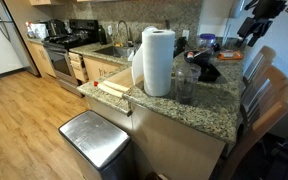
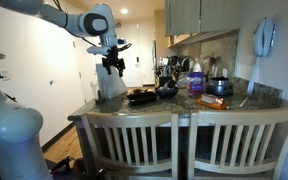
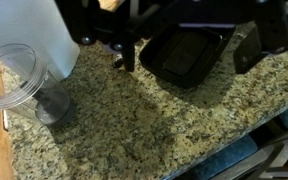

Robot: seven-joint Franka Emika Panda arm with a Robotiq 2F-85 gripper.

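Observation:
My gripper hangs above the counter, its dark fingers spread apart at the top of the wrist view. No object shows held between them. Below and beyond the gap lies a black rectangular tray (image 3: 187,55), resting on the speckled granite counter (image 3: 119,130). A clear cylindrical container (image 3: 49,100) stands to the left in that view, beside the white paper towel roll (image 3: 34,30). From outside, the gripper (image 2: 114,66) is well above the counter, and the tray (image 2: 141,97) sits lower and to its right.
Beyond the tray are a purple-labelled container (image 2: 195,80), an orange packet (image 2: 213,101) and a dark pot (image 2: 220,86). Wooden chairs (image 2: 139,140) line one counter side. A lidded bin (image 1: 96,138) stands on the floor. Bare granite surrounds the clear container except on the side by the paper towel roll.

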